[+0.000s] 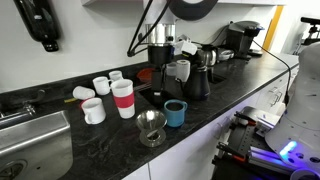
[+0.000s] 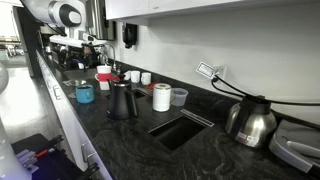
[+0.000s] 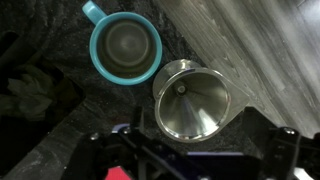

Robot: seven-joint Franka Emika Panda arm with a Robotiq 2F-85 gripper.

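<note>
A shiny metal cone-shaped cup (image 1: pixel 150 122) stands near the counter's front edge. Next to it is a teal mug (image 1: pixel 175 113), its handle toward the upper left in the wrist view. Seen from above, the metal cup (image 3: pixel 193 105) opens upward, appears empty, and lies between and just beyond the fingers. My gripper is open, with a finger at either side of the lower frame and nothing gripped. In exterior view 1 the gripper (image 1: pixel 155 82) hangs above the counter, over the area behind the metal cup and mug.
A red-and-white cup (image 1: pixel 123 100) and white mugs (image 1: pixel 94 110) stand to the left near the sink (image 1: pixel 35 140). A dark pitcher (image 2: pixel 122 101) stands along the counter beyond the teal mug. In exterior view 2, the counter (image 2: pixel 225 150) with a steel kettle on it extends to the right.
</note>
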